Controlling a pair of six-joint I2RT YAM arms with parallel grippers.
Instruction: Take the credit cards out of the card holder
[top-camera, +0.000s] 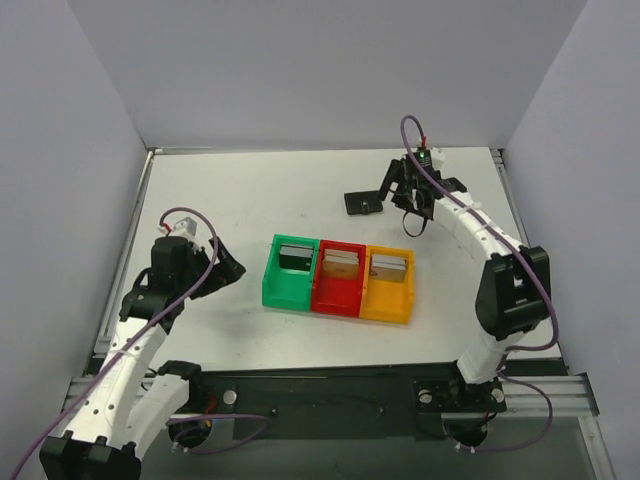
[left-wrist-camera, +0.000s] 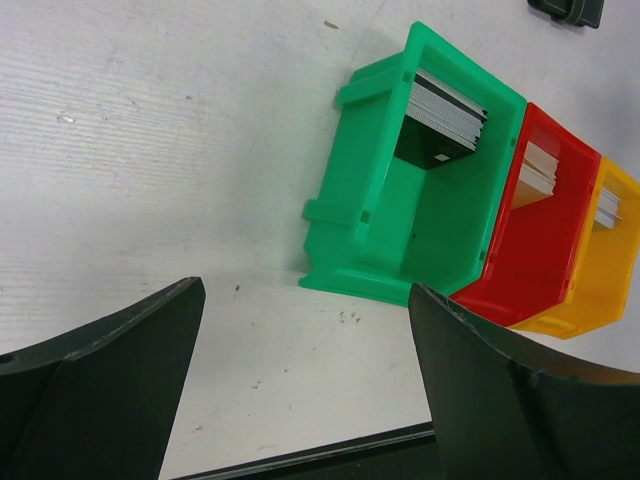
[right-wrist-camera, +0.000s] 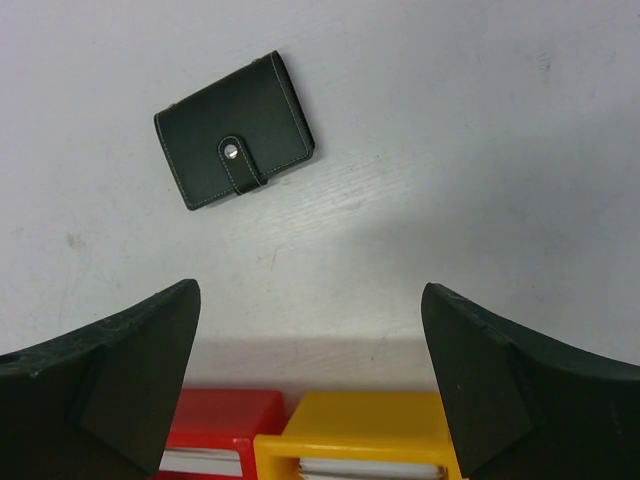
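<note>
A black card holder (top-camera: 363, 202), closed with a snap strap, lies flat at the back centre; the right wrist view shows the holder (right-wrist-camera: 205, 140) ahead of that gripper's fingers. My right gripper (top-camera: 393, 180) stands open just right of it, nothing between its fingers. My left gripper (top-camera: 222, 266) waits open at the left, left of the bins, with only table between its fingers.
Green (top-camera: 287, 299), red (top-camera: 336, 300) and yellow (top-camera: 387, 305) bins stand joined in a row at centre front, each holding a stack of cards. The back left of the table is clear.
</note>
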